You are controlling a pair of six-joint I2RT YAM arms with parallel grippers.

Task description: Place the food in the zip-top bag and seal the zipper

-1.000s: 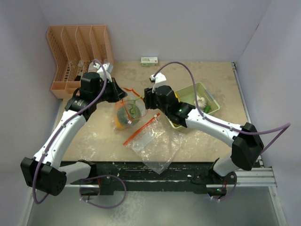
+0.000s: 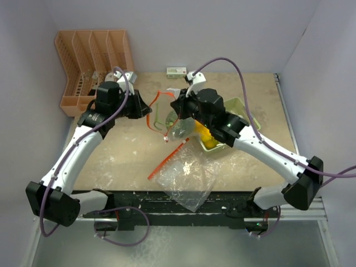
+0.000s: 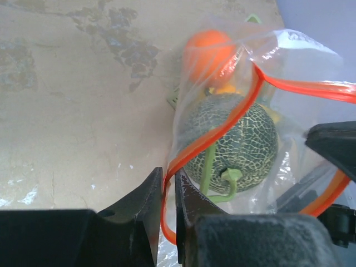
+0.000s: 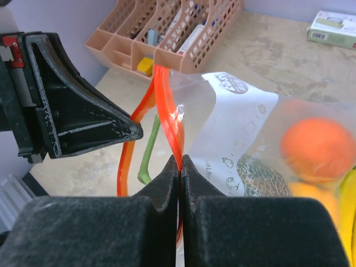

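Observation:
A clear zip top bag with an orange rim (image 2: 153,99) hangs between my two grippers, its mouth spread wide. Inside sits a green netted melon (image 3: 253,142) with a green stalk; an orange round food (image 3: 210,54) shows behind it through the plastic. My left gripper is slightly open, a narrow gap showing between its fingers with the orange rim running through. On the opposite side of the mouth, my right gripper is shut on the rim. In the top view, the right arm covers part of the bag.
Another clear bag (image 2: 189,169) with an orange zip lies flat in front. A pale green tray (image 2: 257,123) with yellow food stands partly under the right arm. At the back are a peach divided rack (image 2: 69,103) and a small box (image 2: 176,72). The front left table is clear.
My right gripper has moved up and slightly right with its side of the rim. The mouth has widened, and the bag's body has swung from the left to the right. The left gripper has barely shifted.

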